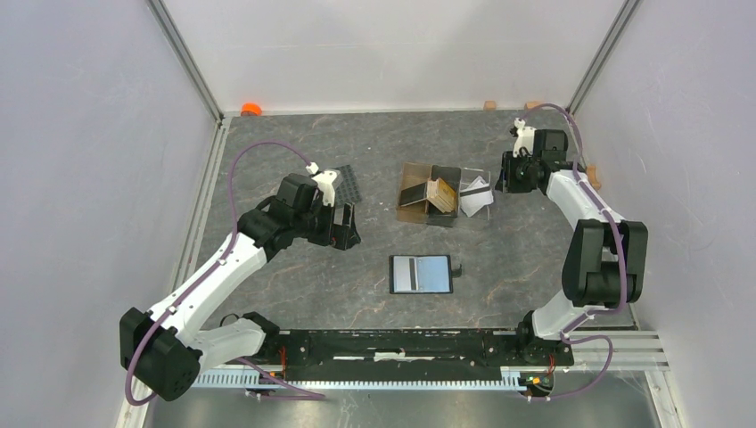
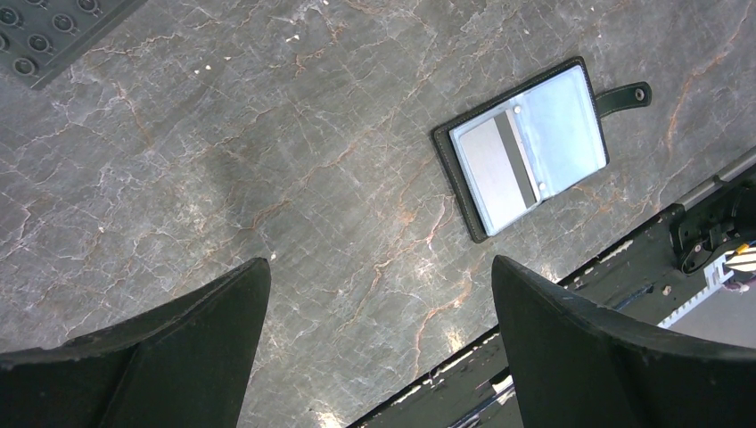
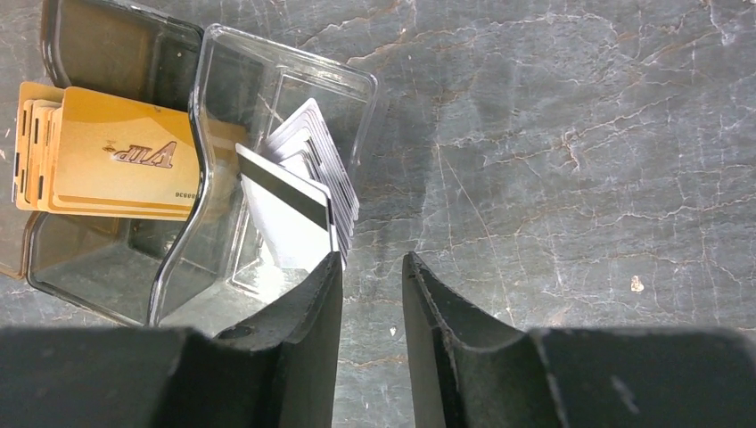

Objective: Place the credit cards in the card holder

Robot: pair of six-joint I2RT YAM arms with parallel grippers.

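White cards with a dark stripe (image 3: 287,212) lean in the clear right compartment (image 3: 352,80) of the box; the front one slants across several behind it. Just to the right of that compartment, my right gripper is part open, with bare table showing between its fingers. The card holder (image 1: 422,257), a dark case, lies open on the table. Inside it, a striped card (image 2: 499,165) sits in the left half beside a pale blue sleeve (image 2: 563,129). My left gripper hangs wide open and empty, left of the holder.
Yellow cards (image 3: 129,156) stand in the middle compartment, a dark card (image 1: 412,194) in the brown left one. A dark studded plate (image 1: 349,185) lies behind the left gripper. Bare table surrounds the holder.
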